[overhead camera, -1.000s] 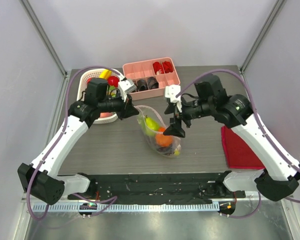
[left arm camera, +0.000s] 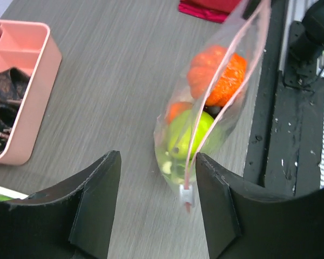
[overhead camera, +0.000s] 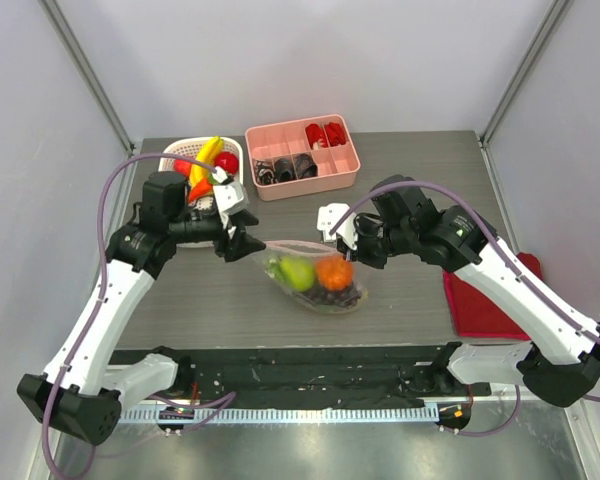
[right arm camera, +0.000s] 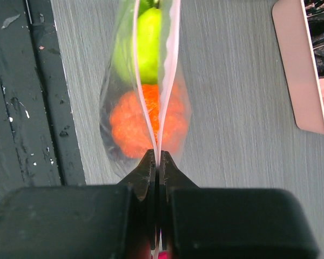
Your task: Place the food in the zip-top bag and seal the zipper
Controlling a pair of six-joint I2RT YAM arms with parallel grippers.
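A clear zip top bag [overhead camera: 316,291] with pink zipper strips lies in mid-table, holding a green fruit [left arm camera: 184,135], an orange one [right arm camera: 148,121] and darker items. My right gripper is shut on one end of the zipper strips. My left gripper is part open just beyond the bag's other end, its fingers apart; in the left wrist view the strip's end, with its slider, shows beside the right finger.
A pink divided organizer [overhead camera: 302,182] stands at the back, and a white basket [overhead camera: 166,157] of produce at back left, behind my left arm. A red cloth [overhead camera: 470,305] lies at the right. The table's front edge is near the bag.
My right gripper has closed on the bag's edge and moved rightward, drawing the opening into a narrow line. My left gripper has opened and backed off slightly to the left.
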